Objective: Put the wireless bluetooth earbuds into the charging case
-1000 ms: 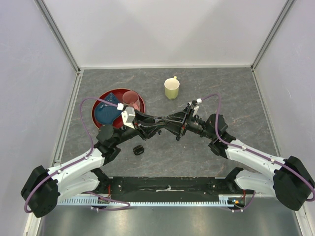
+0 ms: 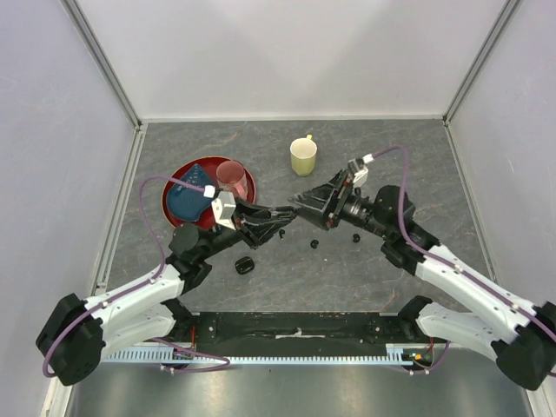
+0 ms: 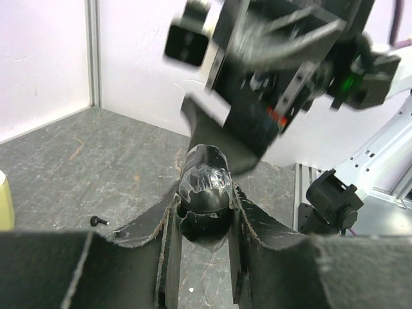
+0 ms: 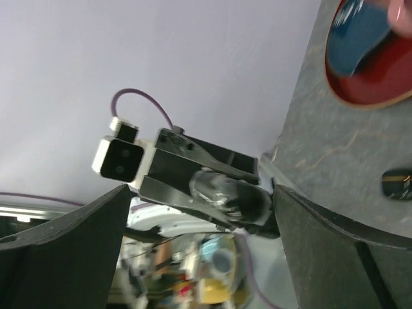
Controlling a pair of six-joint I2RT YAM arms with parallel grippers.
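My left gripper (image 2: 276, 217) is shut on a glossy black charging case (image 3: 205, 199), held upright between its fingertips in the left wrist view. My right gripper (image 2: 304, 207) stands open just up and right of it, blurred in the left wrist view; its fingers frame the left gripper and case (image 4: 228, 196) in the right wrist view. Small black earbuds lie on the table in the top view, with one earbud (image 2: 314, 243), another earbud (image 2: 356, 238) farther right, and a third small piece (image 2: 282, 234). A black square item (image 2: 245, 265) lies below the left gripper.
A red plate (image 2: 174, 213) holding a blue item (image 2: 187, 195) and pink mug (image 2: 231, 174) sits at left. A yellow mug (image 2: 303, 158) stands at the back middle. The back right table is clear.
My right gripper has lifted away from the left one, shifting right and up in the top view, with motion blur on its arm. The left gripper holds nearly still with the case.
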